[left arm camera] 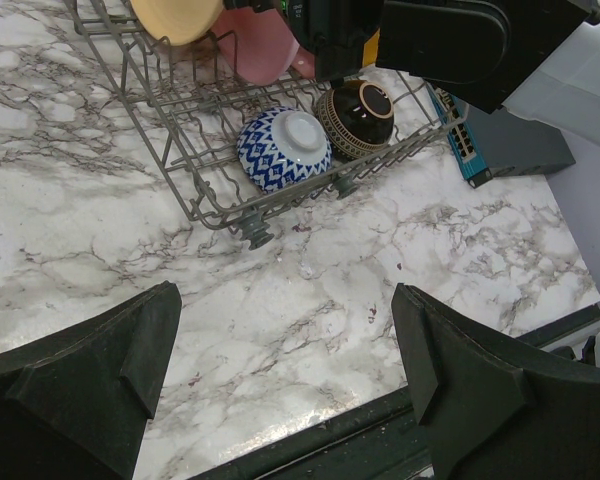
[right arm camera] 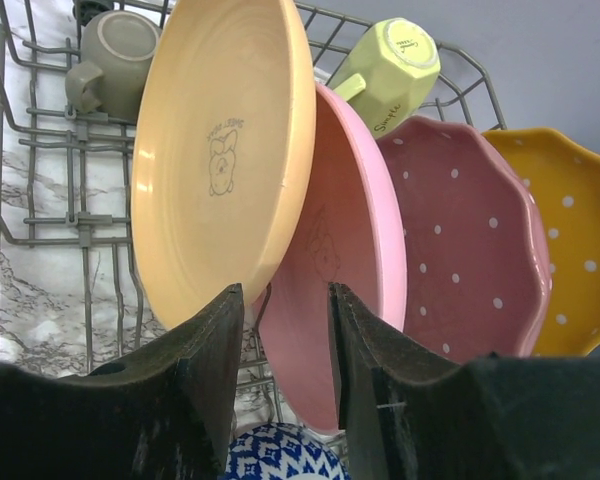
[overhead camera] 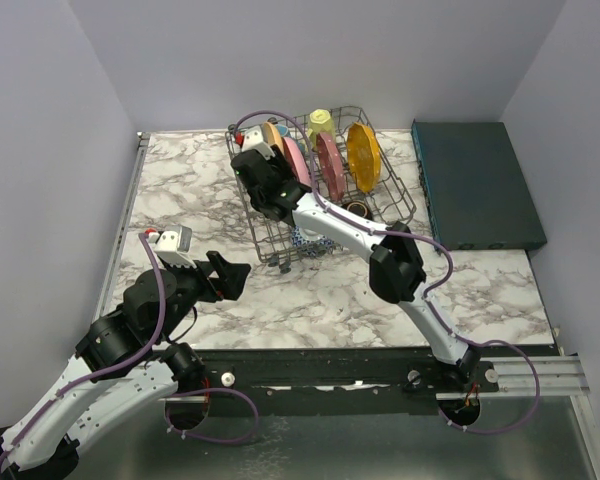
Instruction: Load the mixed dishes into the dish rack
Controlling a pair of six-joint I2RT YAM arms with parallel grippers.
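Note:
The dish rack (overhead camera: 400,200) holds a cream plate (right arm camera: 210,150), a pink plate (right arm camera: 380,240), a dark pink scalloped plate (right arm camera: 460,230), a yellow plate (right arm camera: 570,240), a yellow mug (right arm camera: 395,75), a grey mug (right arm camera: 115,70), a blue patterned bowl (left arm camera: 275,150) and a dark bowl (left arm camera: 355,115). My right gripper is over the rack's left part, open, its fingertips at the lower edge of the cream plate, in front of the pink one. My left gripper is open and empty above the counter, left and in front of the rack.
A dark teal board (overhead camera: 480,185) lies right of the rack. The marble counter (overhead camera: 280,310) is clear in front of and left of the rack. Grey walls enclose the back and sides.

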